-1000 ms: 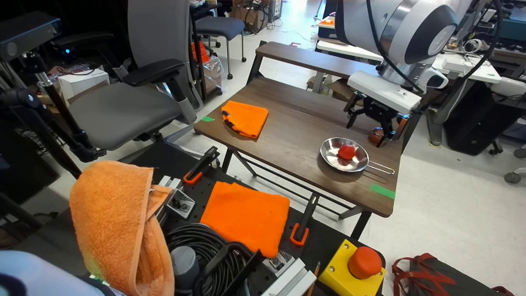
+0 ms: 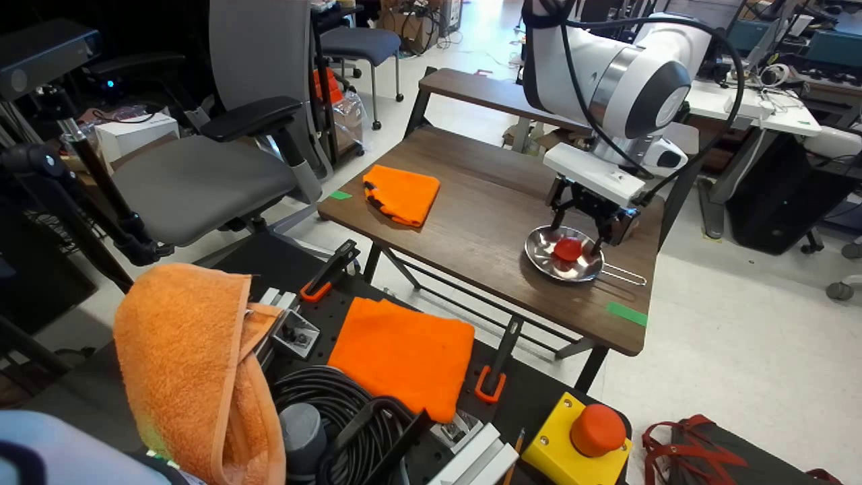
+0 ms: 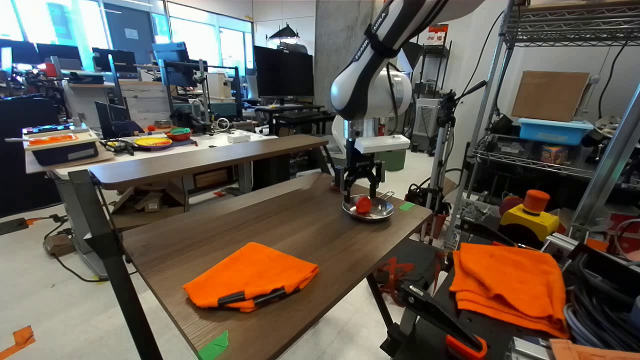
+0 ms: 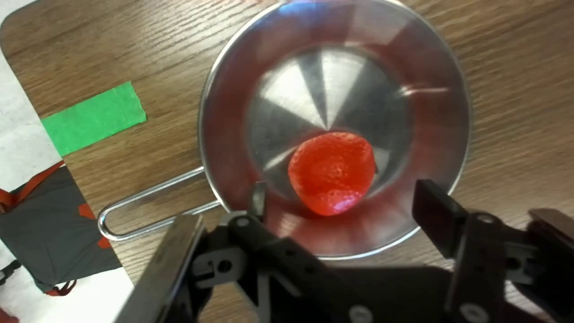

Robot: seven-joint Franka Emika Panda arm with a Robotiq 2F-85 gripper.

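Observation:
A shiny metal pan (image 2: 543, 249) rests on the brown table, its wire handle (image 2: 622, 275) pointing toward the near right corner. Inside it lies a small red rounded object (image 4: 332, 173), in plain sight from above in the wrist view. My gripper (image 2: 575, 240) is low over the pan, with its fingers spread apart on either side of the red object. In the wrist view one finger (image 4: 258, 199) and the other finger (image 4: 433, 215) flank a wide gap, with nothing held between them. Whether a fingertip touches the pan cannot be told.
A folded orange cloth (image 3: 250, 273) lies on the table's other end. Green tape (image 4: 94, 119) marks the table near the pan handle. A raised shelf (image 2: 501, 98) runs along the back. Between cloth and pan the tabletop (image 2: 477, 194) is clear.
The arm has moved down in exterior view 1, from higher above the pan to low over it. Pan, red object and cloth stay where they were.

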